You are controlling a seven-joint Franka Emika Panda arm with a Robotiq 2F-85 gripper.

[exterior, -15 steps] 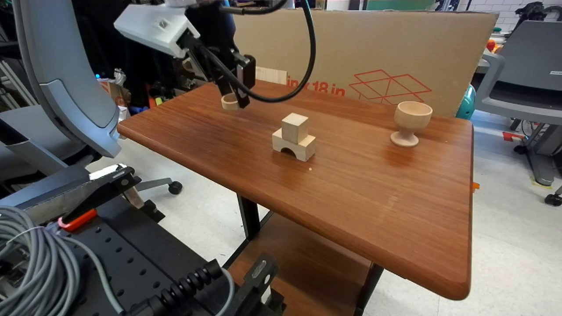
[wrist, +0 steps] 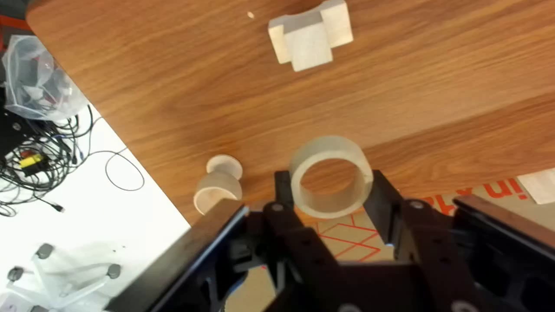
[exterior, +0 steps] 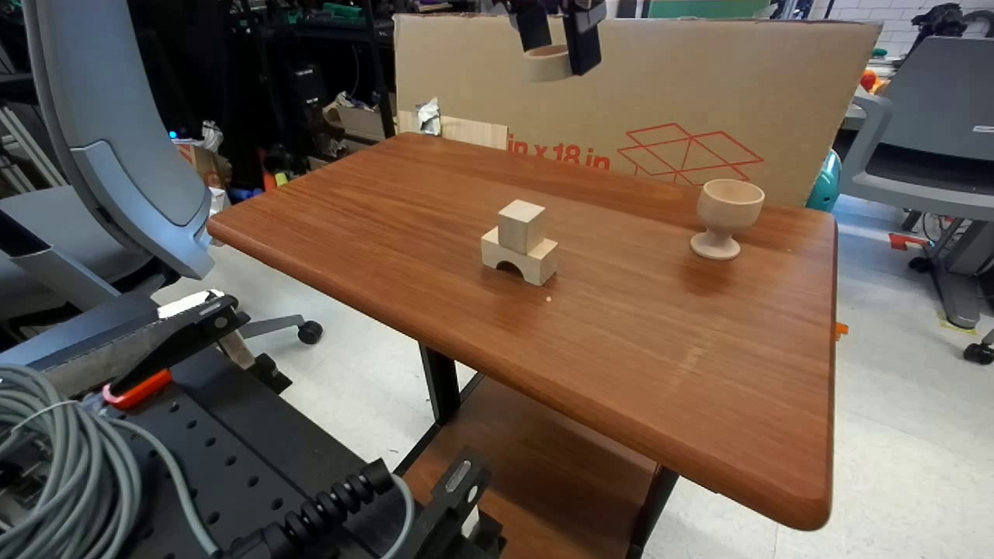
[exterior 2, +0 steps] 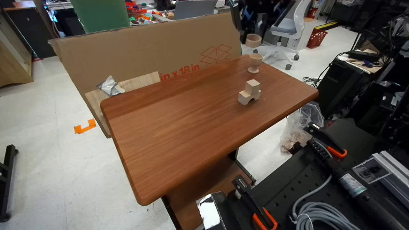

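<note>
High above the table's back part, my gripper is shut on a pale wooden ring [wrist: 308, 154], one black finger on either side of it. The same ring [exterior: 547, 64] shows at the top edge of the first exterior view, well clear of the tabletop. A wooden goblet [exterior: 728, 205] stands upright near the table's right end. Nearer the middle, a wooden cube [exterior: 521, 224] rests on an arched block [exterior: 538, 265]. In the second exterior view the ring [exterior 2: 253, 40] appears above the goblet [exterior 2: 255, 62], though their distance apart is hard to judge.
Behind the wooden table [exterior: 671, 326] a tall cardboard panel [exterior: 652, 93] rises along the back edge. Wide stretches of tabletop are bare. A tiny pale speck [exterior: 549, 299] lies in front of the arched block.
The gripper and ring have moved up and to the right in the first exterior view, from low over the table's left part. The goblet and blocks have stayed in place.
</note>
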